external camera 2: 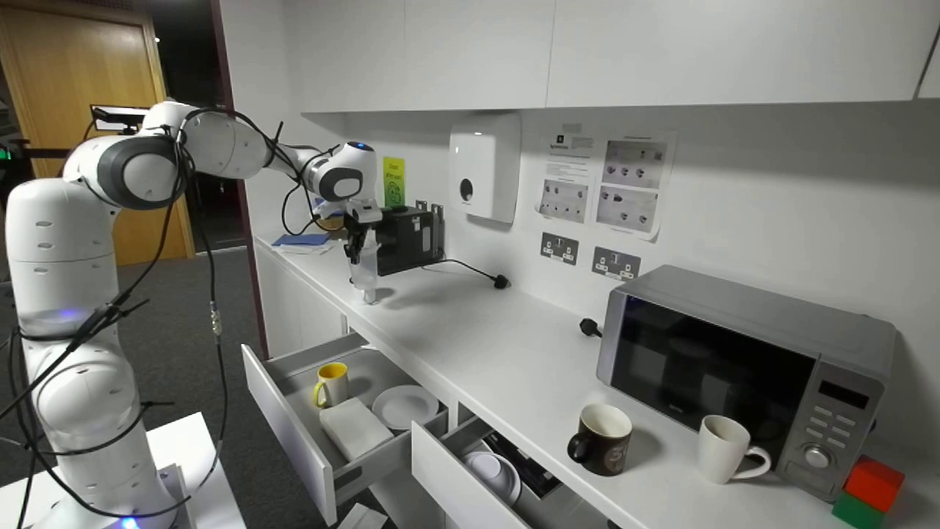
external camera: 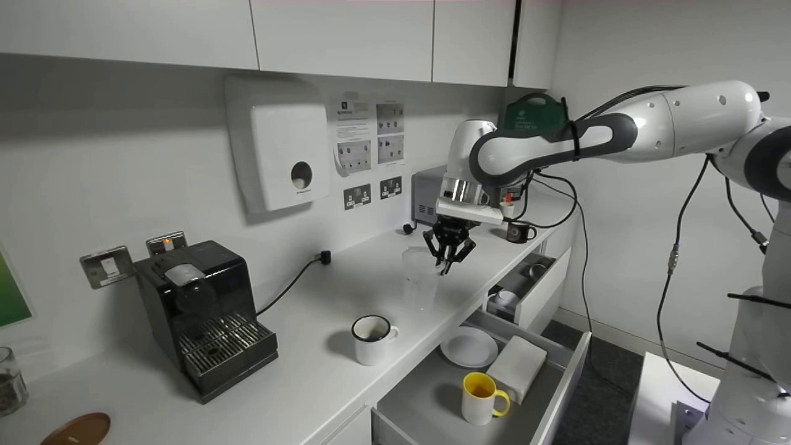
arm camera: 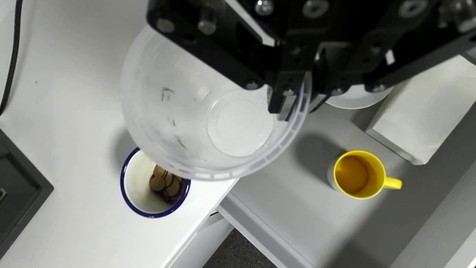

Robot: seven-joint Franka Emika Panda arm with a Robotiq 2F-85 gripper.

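Note:
A clear plastic container point(arm camera: 178, 116) hangs from my gripper, which is shut on its rim. In the wrist view its inside looks empty, with a few dark marks on the wall. Exterior view 1 has the gripper point(external camera: 445, 268) over the counter, the faint see-through container point(external camera: 419, 282) upright below and left of it. Close by stands a white mug with a dark blue rim point(arm camera: 134, 185), holding several brown discs. In exterior view 2 the container point(external camera 2: 365, 269) is at the far part of the counter, near its front edge.
The open drawer point(external camera: 437, 400) below holds a yellow-lined mug point(external camera: 478, 397), a plate point(external camera: 468, 347) and a white box point(external camera: 519, 367). A black coffee machine point(external camera: 207, 311) stands left on the counter. Another open drawer point(external camera 2: 440, 467), a microwave point(external camera 2: 722, 353) and two more mugs are farther along.

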